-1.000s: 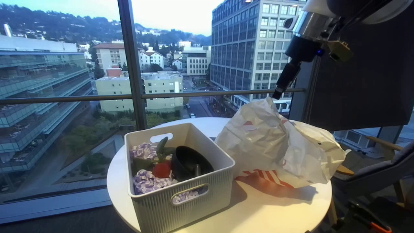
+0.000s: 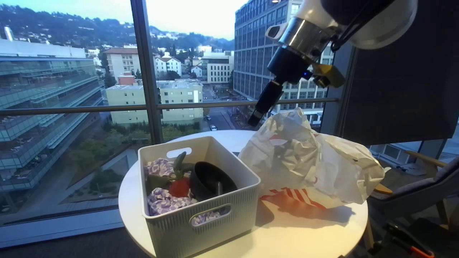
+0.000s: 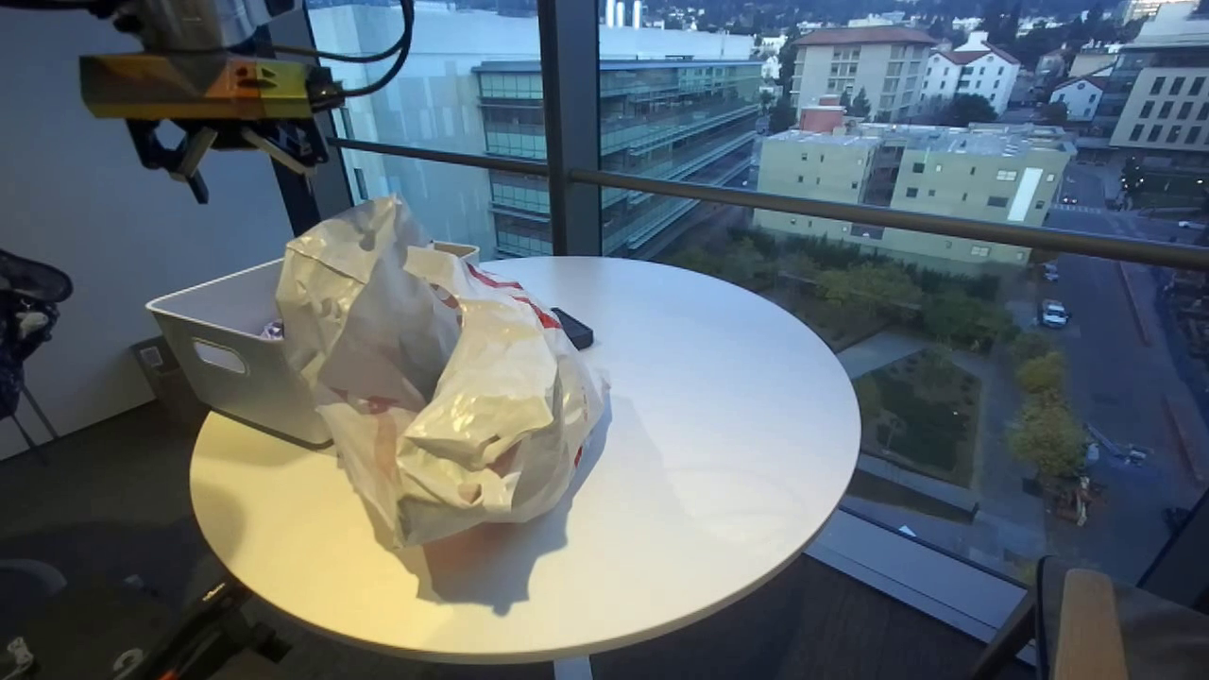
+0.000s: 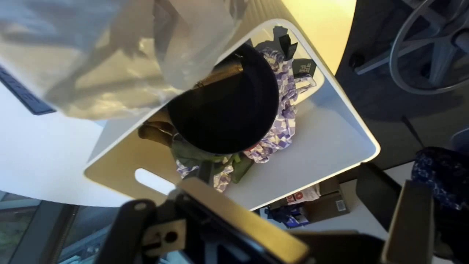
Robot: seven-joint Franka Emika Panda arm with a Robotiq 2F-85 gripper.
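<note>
My gripper (image 3: 249, 181) is open and empty, its two fingers spread apart. In exterior view 1 the gripper (image 2: 254, 120) hangs just above and left of the peak of a crumpled white plastic bag (image 2: 344, 167) with red print. Left of the bag stands a pale ribbed bin (image 2: 198, 232). Inside it lie a black pan or bowl (image 2: 204, 182), a red object (image 2: 179, 187) with green parts, and purple-white checked cloth (image 2: 165, 202). The wrist view shows the bag (image 4: 110, 57) overhanging one bin edge and hiding part of the black vessel (image 4: 228, 110).
The bin and bag share a round white table (image 3: 725, 431). A small dark flat object (image 3: 574, 329) lies behind the bag. Bare tabletop stretches right of the bag in exterior view 2. A window rail and chairs surround the table.
My gripper has moved left and slightly down from the bag's peak towards the bin side. The bag's top has shifted and shows more folds. The bin and its contents look unmoved.
</note>
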